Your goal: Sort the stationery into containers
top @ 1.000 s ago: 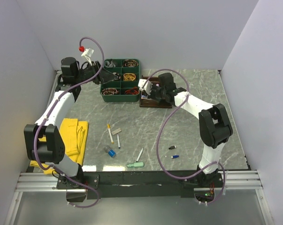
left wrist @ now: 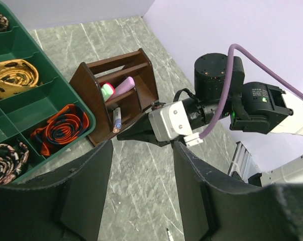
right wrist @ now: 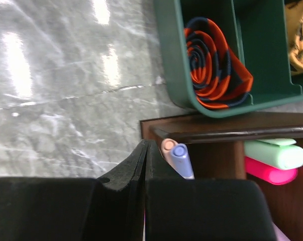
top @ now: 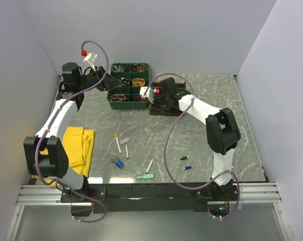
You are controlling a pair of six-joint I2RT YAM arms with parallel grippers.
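Observation:
The wooden organizer (left wrist: 81, 85) holds two upright markers, blue (right wrist: 182, 160) and beige (right wrist: 167, 148), plus pink (right wrist: 269, 171) and mint (right wrist: 287, 156) items. My right gripper is shut at its front corner by the two markers, nothing visible between its fingers. My left gripper hangs open and empty, left of the green tray. Loose on the table lie an orange-white pen (top: 118, 143), an eraser (top: 124, 141), white pens (top: 150, 165), a blue bottle (top: 118, 162), a mint piece (top: 145, 176) and small dark and blue items (top: 188, 167).
The green compartment tray (top: 123, 104) with coiled straps stands left of the organizer. A yellow cloth (top: 78, 150) lies at the left. The table's middle and back right are mostly clear.
My right gripper and arm have shifted left along the organizer, toward the green tray. The left arm has drawn very slightly left.

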